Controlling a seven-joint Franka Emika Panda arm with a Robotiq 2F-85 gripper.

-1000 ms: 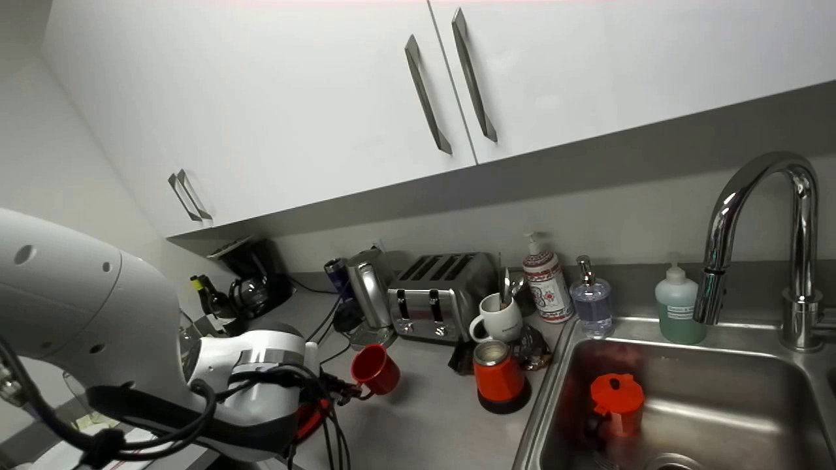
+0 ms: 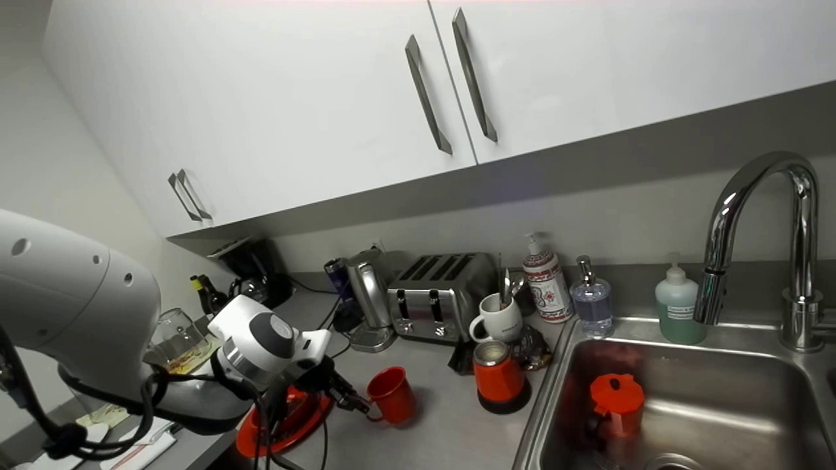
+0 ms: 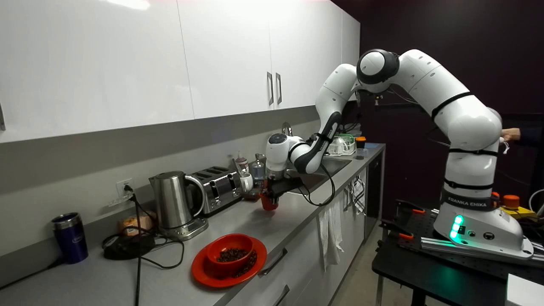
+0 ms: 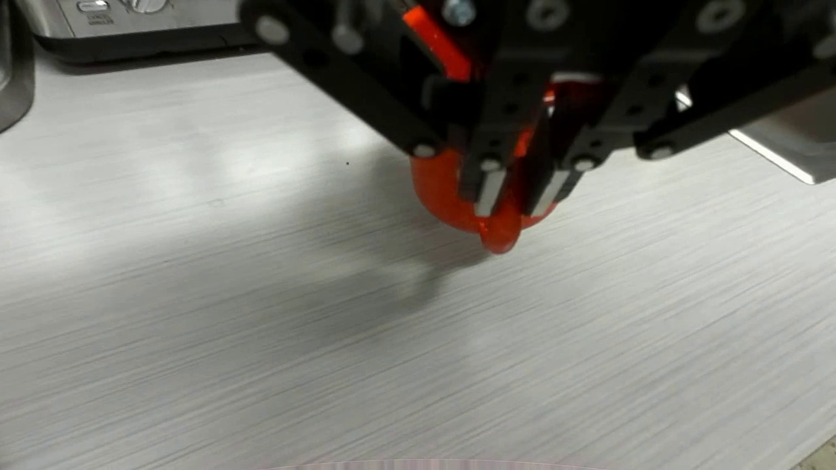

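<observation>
A red mug [image 2: 394, 399] is at the counter's middle, in front of the toaster. My gripper [image 2: 365, 405] comes from the left and is shut on the mug's handle. In the wrist view the handle [image 4: 499, 234] pokes out between the two fingertips, while the mug's body is mostly hidden behind the dark fingers [image 4: 490, 188]. Exterior view 2 shows the mug [image 3: 268, 202] below the gripper, partly covered by it. Its shadow falls on the counter, but I cannot tell whether its base touches the surface.
A red plate [image 3: 201, 273] carries a red bowl [image 3: 222, 250] with dark beans, some spilled around it. The toaster [image 2: 439, 301] and kettle [image 3: 171, 201] line the wall. An orange moka pot base [image 2: 498, 380] stands near the sink, and its orange top [image 2: 619, 403] lies in the sink.
In exterior view 1 the mug has shifted down and slightly right, away from the toaster, and stands more upright. The wrist has swung round with it; the gripper stays on the handle.
</observation>
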